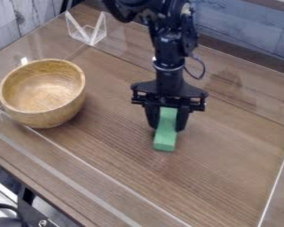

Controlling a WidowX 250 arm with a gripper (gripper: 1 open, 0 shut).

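A black robot arm reaches down from the top of the camera view to the middle of the wooden table (97,168). Its gripper (169,110) is low over a green block (166,133), with the fingers around the block's upper part; whether they touch it cannot be told. The block extends below the fingers towards the front.
A wooden bowl (38,96) stands at the left. A clear plastic object (90,28) sits at the back left. The right and front of the table are clear. The table's edge runs along the left.
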